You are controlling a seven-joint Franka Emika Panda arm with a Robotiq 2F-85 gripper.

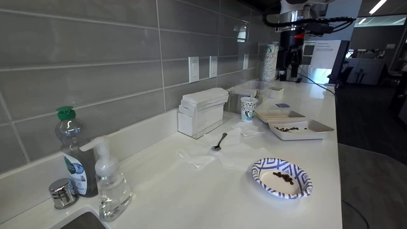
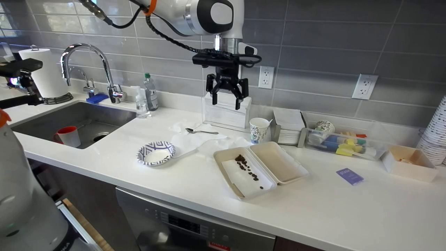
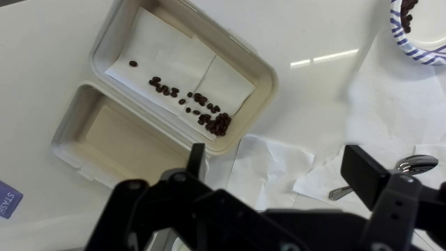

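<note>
High above the counter, in front of the napkin holder, my gripper hangs open, its fingers wide apart and nothing between them. A metal spoon lies on flattened white napkins; in the wrist view one finger partly covers the spoon. The takeout box stands with its lid folded back, dark beans scattered over white paper inside. To the left of the box sits the paper bowl with a blue pattern, holding a small cluster of beans.
A patterned paper cup stands behind the box, near a napkin stack. A clear bin, a purple packet and a small white box lie farther right. Soap bottles stand beside the sink. The front of the counter is mostly clear.
</note>
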